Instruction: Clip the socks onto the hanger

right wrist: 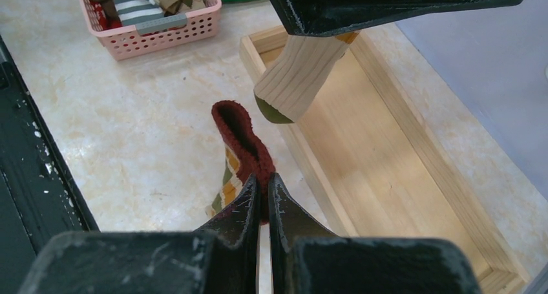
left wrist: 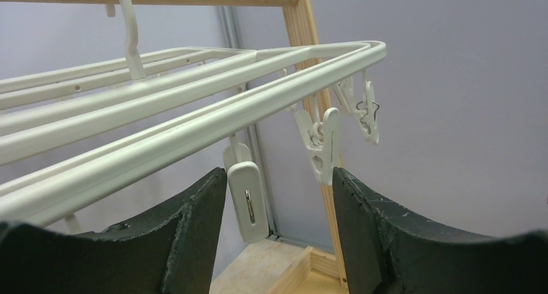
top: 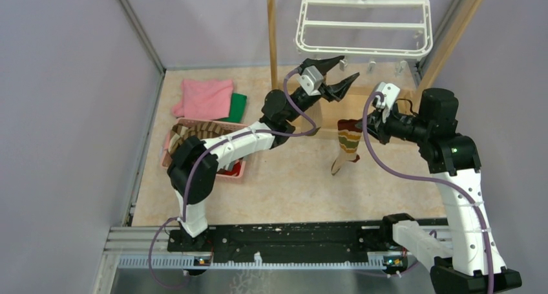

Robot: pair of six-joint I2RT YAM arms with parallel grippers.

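The white hanger (top: 365,52) hangs at the back, with clips along its front bar. My left gripper is open. A white clip (left wrist: 251,207) shows between its fingers, nearer the left one; another clip (left wrist: 321,142) hangs farther along the bar. My right gripper is shut on the dark red cuff of a striped sock (right wrist: 240,129), whose opening gapes upward in the right wrist view. That sock dangles below the gripper in the top view. A second sock (right wrist: 300,74), beige with a green toe, hangs behind the left gripper, its upper end hidden.
A pink basket (right wrist: 161,42) of socks stands at the left, with a pink cloth (top: 203,100) and a green cloth (top: 236,106) behind it. A shallow wooden tray (right wrist: 310,168) lies under the hanger. Wooden posts (top: 272,29) flank the hanger. Front table area is clear.
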